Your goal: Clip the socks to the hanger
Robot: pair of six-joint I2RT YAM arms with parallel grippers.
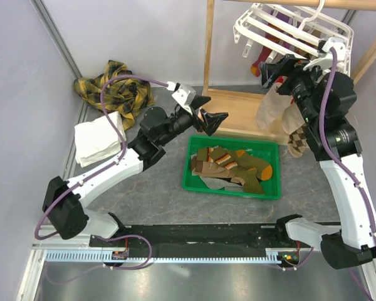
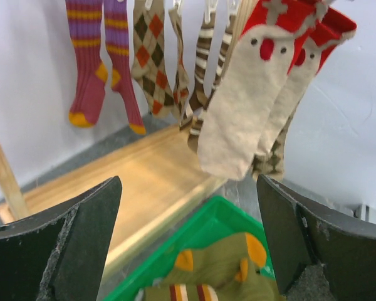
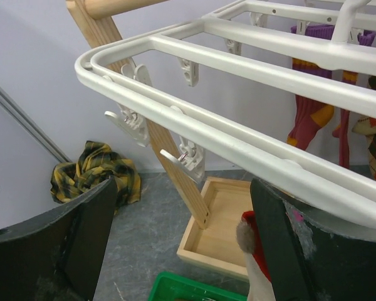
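Observation:
White clip hanger (image 1: 288, 31) hangs from a wooden rail. Socks dangle from it: purple-striped (image 2: 88, 88), argyle (image 2: 151, 63), striped, and red-and-cream faced socks (image 2: 238, 106). My right gripper (image 1: 276, 72) is open at the hanger's front, near empty white clips (image 3: 191, 160). My left gripper (image 1: 210, 113) is open, empty, above the rear-left of a green tray (image 1: 185, 179) holding olive, brown and grey socks (image 1: 247, 172).
A wooden box (image 1: 232, 113) lies behind the tray, beside an upright post (image 1: 208, 50). White cloths (image 1: 97, 138) and a yellow-black plaid cloth (image 1: 113, 88) lie at left. The grey floor left of the tray is clear.

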